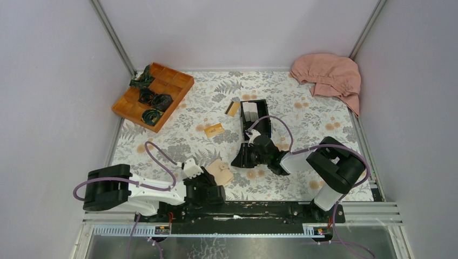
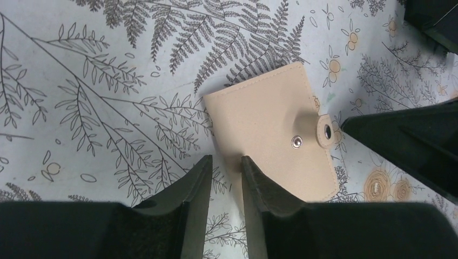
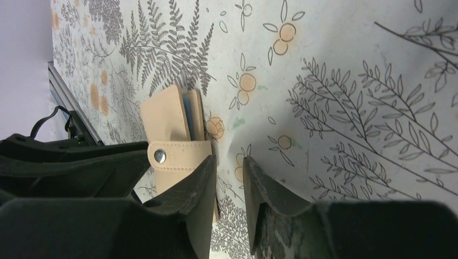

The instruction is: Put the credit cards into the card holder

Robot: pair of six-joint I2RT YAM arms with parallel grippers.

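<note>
The beige card holder is held on its left edge by my left gripper, which is shut on it. Its snap stud and flap tab show in the left wrist view. From the right, a dark fingertip of my right gripper comes close to that tab; whether it touches is unclear. The right wrist view shows the fingers partly open, nothing between them, and a bluish edge inside the holder. Two gold cards, one nearer and one farther, lie on the table.
A black box with white items stands behind the right gripper. At the back left is an orange divided tray holding dark bundled cords. Pink cloth lies at the back right. Patterned table between tray and cards is clear.
</note>
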